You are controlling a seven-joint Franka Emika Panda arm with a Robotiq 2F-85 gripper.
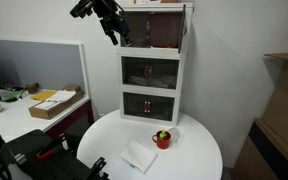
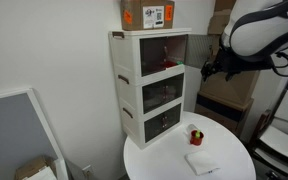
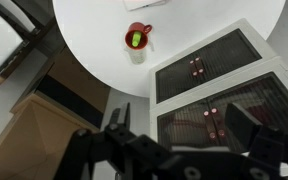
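High in front of the white cabinet (image 1: 118, 70), my gripper (image 1: 116, 38) hangs open, well above the table and touching nothing. Its two dark fingers (image 3: 120, 116) stand wide apart in the wrist view, with the cabinet and a strip of grey behind the gap. A red mug (image 1: 163, 142) with something green and yellow inside sits on the round white table (image 1: 199, 158). Right beside the mug is a clear cup (image 3: 137, 56). Toward the table's near side lies a white cloth or paper (image 1: 138, 156). The cabinet has three stacked compartments with dark fronts; something red (image 2: 168, 64) shows in the top one.
A cardboard box (image 2: 144, 16) rests on top of the cabinet. At the left in exterior view 1, an open cardboard tray (image 1: 57, 103) sits on a side desk. Much of the round table is bare.
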